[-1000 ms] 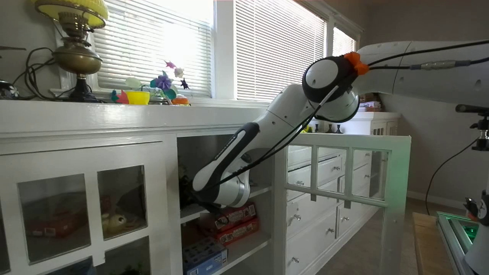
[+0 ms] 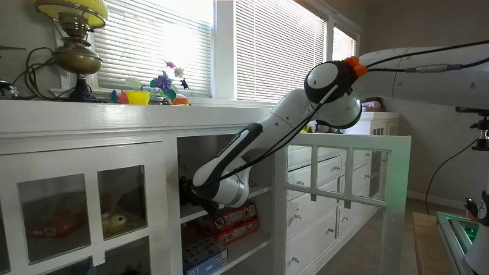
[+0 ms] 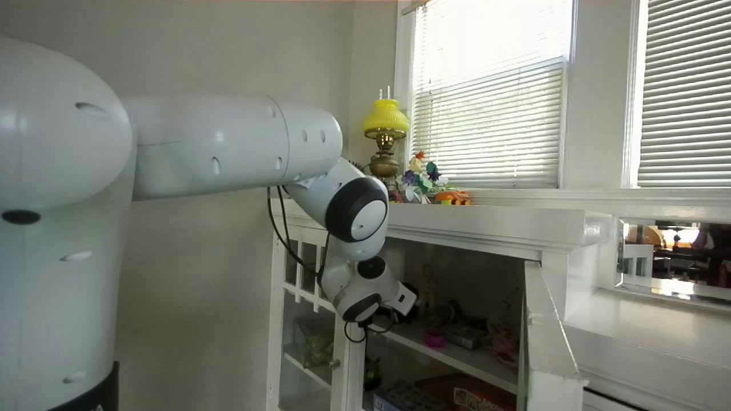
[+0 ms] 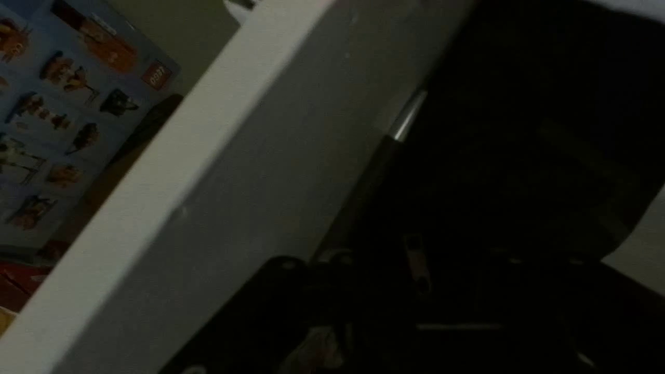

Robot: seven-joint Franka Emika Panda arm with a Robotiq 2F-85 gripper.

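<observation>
My gripper is inside the open white cabinet, at its upper shelf, mostly hidden behind the wrist in exterior view 1. Deep shadow surrounds it in the wrist view, so its fingers and whatever may lie between them cannot be made out. A large black thing fills the right of that view, its shape unclear. Along the shelf surface beside it shows a slim dark item with a shiny silver tip.
The shelf's pale front edge crosses the wrist view. Below it are a blue LEGO box and red boxes. A glazed door stands open on the right. Toys, including a pink one, occupy the upper shelf.
The arm's elbow has shifted slightly down and right in exterior view 1, while the wrist has barely moved. The cabinet door and boxes look unchanged.
</observation>
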